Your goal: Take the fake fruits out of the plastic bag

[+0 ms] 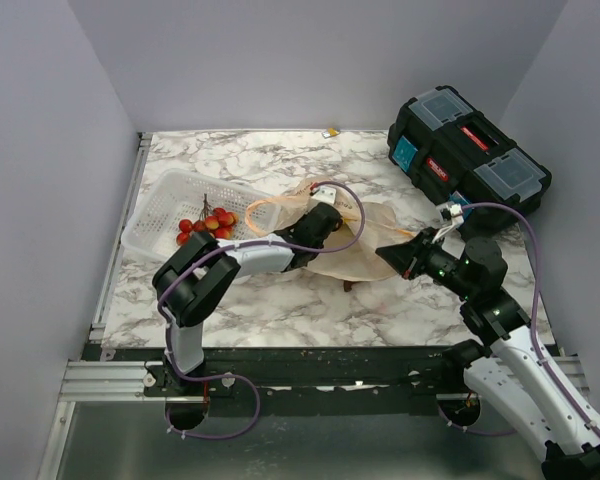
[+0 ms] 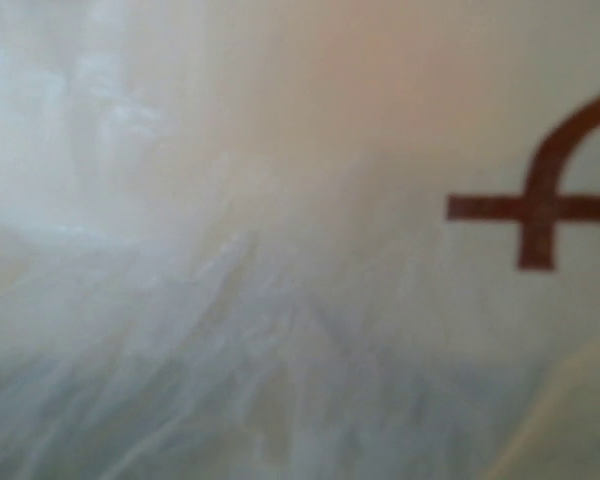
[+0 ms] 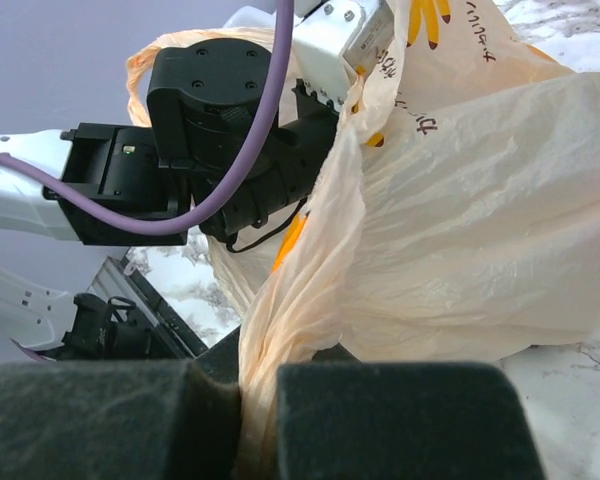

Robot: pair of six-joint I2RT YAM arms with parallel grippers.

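The cream plastic bag [image 1: 360, 255] [image 3: 480, 220] lies crumpled in the middle of the table. My left gripper is inside it, hidden by bag and arm [image 3: 220, 130]; its wrist view shows only blurred film with dark red print, so its fingers cannot be seen. My right gripper [image 1: 408, 258] is shut on a twisted edge of the bag, holding it up. Several red fake fruits [image 1: 210, 224] lie in the white perforated basket [image 1: 155, 225] at the left.
A black toolbox [image 1: 465, 150] stands at the back right. A small yellow item [image 1: 331, 133] lies at the back edge. Bare marble table shows at the back and along the front.
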